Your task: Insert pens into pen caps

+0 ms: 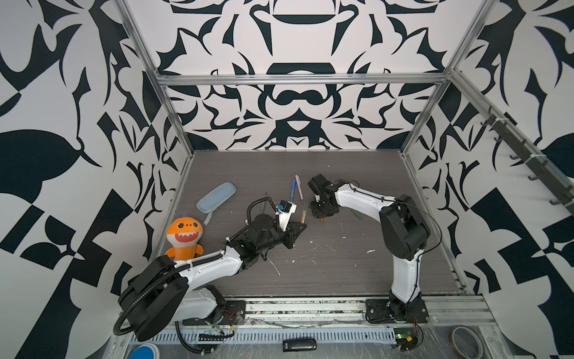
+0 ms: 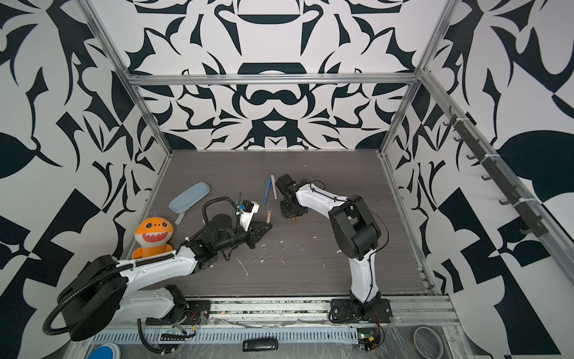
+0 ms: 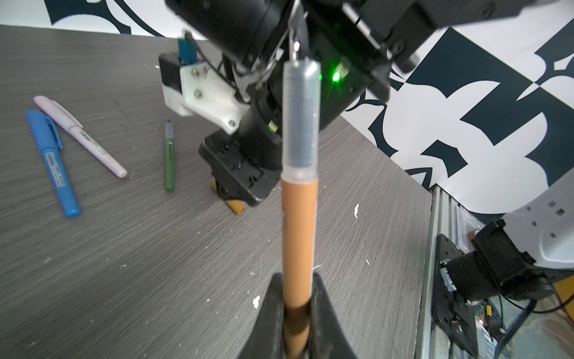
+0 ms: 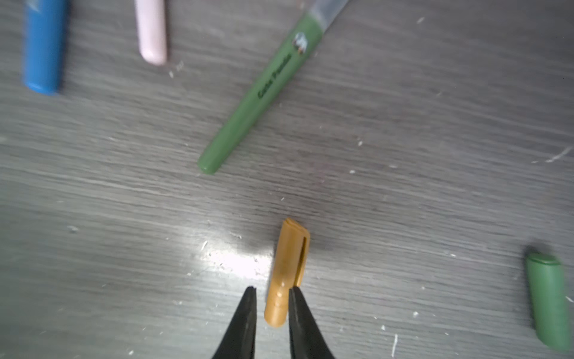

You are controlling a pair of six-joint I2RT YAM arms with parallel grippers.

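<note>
My left gripper is shut on an upright orange pen, its translucent end pointing up beside the right gripper's body in the left wrist view. My right gripper points down at an orange cap; its fingers stand somewhat apart, and whether they grip the cap is unclear. A green pen lies beyond, with a green cap to the right. A blue pen and a pink pen lie side by side at the back.
A pale blue case lies at back left, an orange shark toy left of the left arm. The front right of the table is clear apart from small white scraps.
</note>
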